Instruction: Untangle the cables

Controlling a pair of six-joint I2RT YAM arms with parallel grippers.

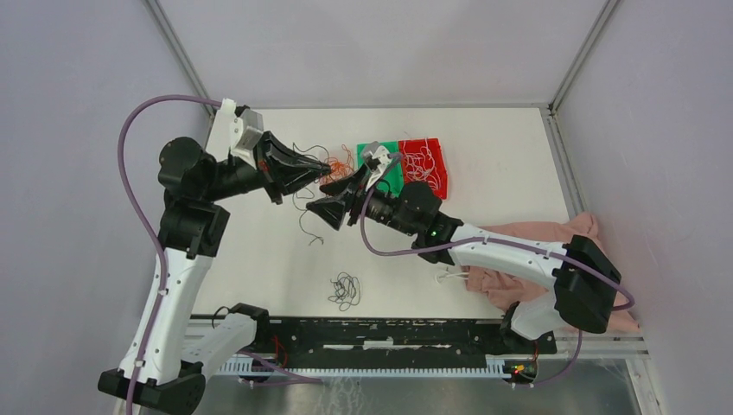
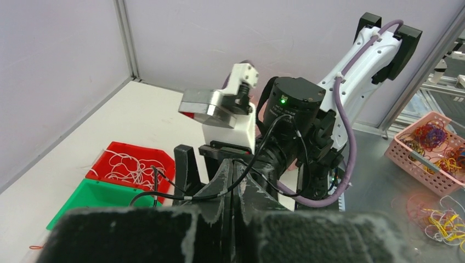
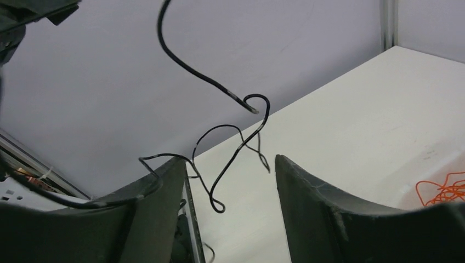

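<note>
My left gripper (image 1: 327, 169) is raised over the table, shut on a black cable (image 2: 253, 160). In the left wrist view the cable leaves its fingertips in loops to both sides. Loose black strands (image 1: 309, 226) hang below it in the top view. Close by on the right, my right gripper (image 1: 324, 212) stands partly open and points toward the hanging strands. In the right wrist view, looped black cable (image 3: 241, 145) shows between and beyond its parted fingers; I see no grip on it. A separate dark cable bundle (image 1: 345, 292) lies on the table near the front.
Behind the grippers are a red bin (image 1: 439, 164) with white cables, a green bin (image 2: 93, 198) and orange cables (image 1: 339, 168). A pinkish cloth (image 1: 510, 285) covers the right side, with a white cable (image 1: 451, 275) beside it. The table's front middle is mostly clear.
</note>
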